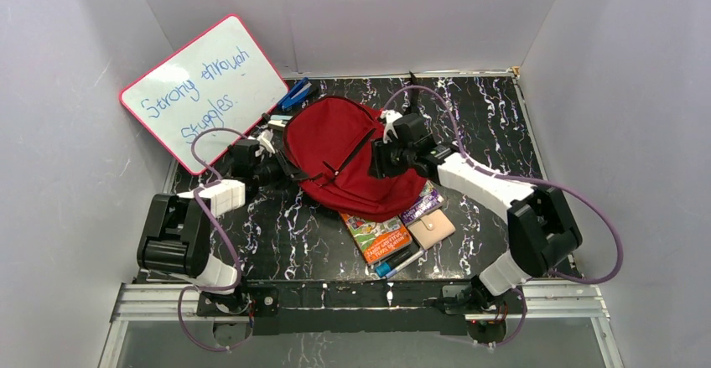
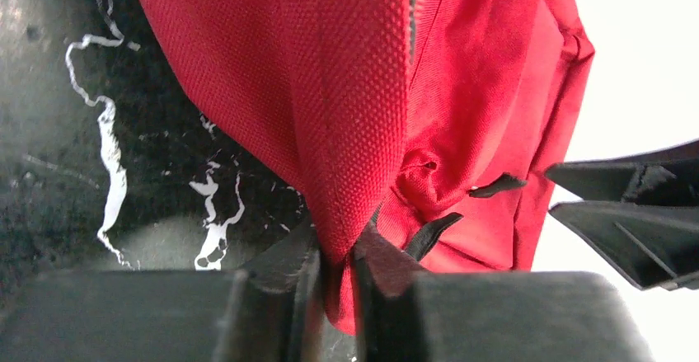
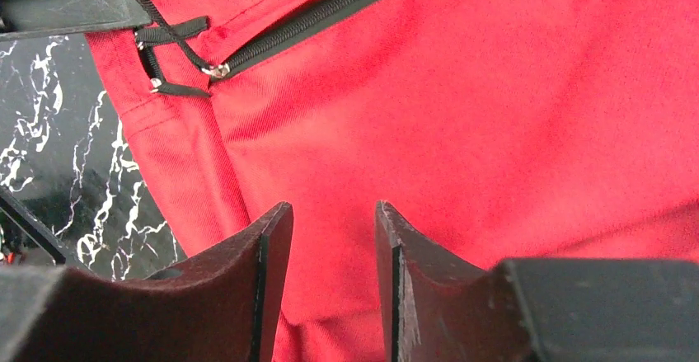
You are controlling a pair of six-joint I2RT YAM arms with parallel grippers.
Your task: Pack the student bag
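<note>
The red bag lies across the middle of the table, its large flap spread toward the back left. At the bag's left edge is my left gripper; in the left wrist view a narrow fold of red cloth runs between its close-set fingers. Over the bag's front panel hovers my right gripper. Its fingertips stand apart in the right wrist view, with no cloth pinched between them. A black zipper and its pulls show near the left gripper.
An orange-green book, a purple book, a tan wallet and markers lie in front of the bag. A blue stapler-like item sits behind it. A whiteboard leans at back left. Front left is clear.
</note>
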